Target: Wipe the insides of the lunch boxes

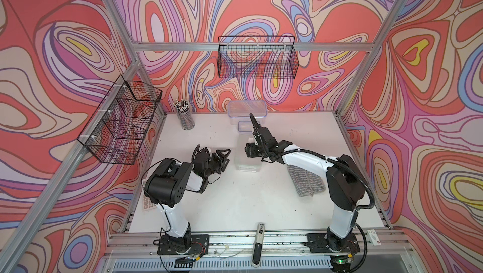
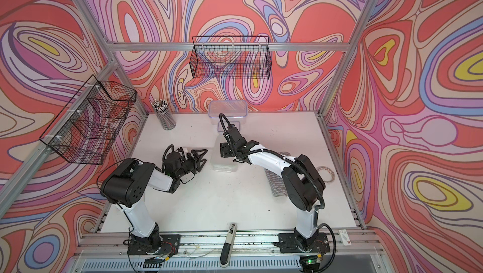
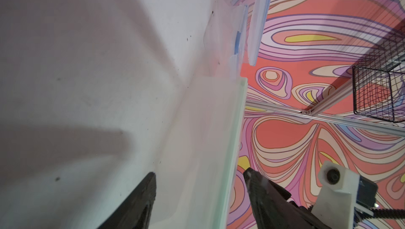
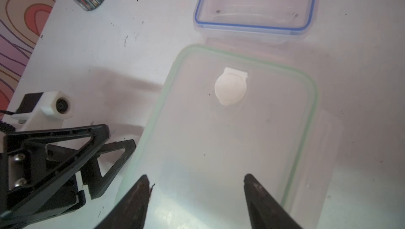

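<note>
A frosted lunch box (image 4: 219,140) with a green edge and a white round spot near its far end stands mid-table. Behind it sits a small blue-rimmed box (image 4: 253,28), and a larger clear box (image 1: 247,108) is at the back. Over the green-edged box hangs my right gripper, fingers apart and nothing between them. My left gripper (image 1: 228,158) is to the left of that box, its fingers also apart and empty; the box's side shows beyond them in the left wrist view. A grey striped cloth (image 1: 307,182) lies at the right, partly under the right arm.
A holder of sticks (image 1: 185,117) stands at the back left. A ring-shaped roll (image 2: 326,174) lies at the right edge. Wire baskets (image 1: 258,61) hang on the frame. The front middle of the table is clear.
</note>
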